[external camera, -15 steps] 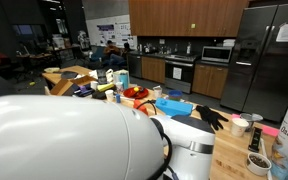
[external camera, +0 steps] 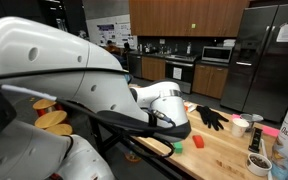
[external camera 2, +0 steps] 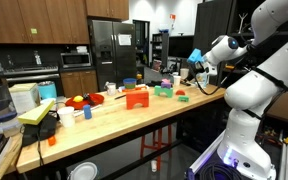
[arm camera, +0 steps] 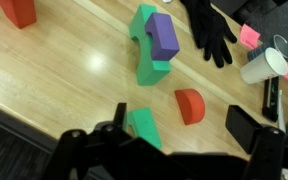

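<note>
In the wrist view my gripper is open above the table, with its dark fingers (arm camera: 254,134) wide apart. A small green block (arm camera: 144,127) lies close by the left finger, partly hidden at its lower end. Between the fingers and farther out is a red rounded block (arm camera: 190,106). A purple block (arm camera: 164,36) rests on a green notched block (arm camera: 152,70) near the top middle. At the upper left corner is another red block (arm camera: 19,10). Nothing shows held between the fingers.
A black glove (arm camera: 212,27) lies beyond the blocks. A white cup (arm camera: 263,66) and other small items crowd the right side. Bare wood (arm camera: 74,75) shows left of the green blocks. In exterior view 1 a small bowl (external camera: 258,163) stands at the right.
The arm, which covered much of the lower exterior view 1, has swung up and left. The red and green blocks on the near table now show there, while the far left table is hidden.
</note>
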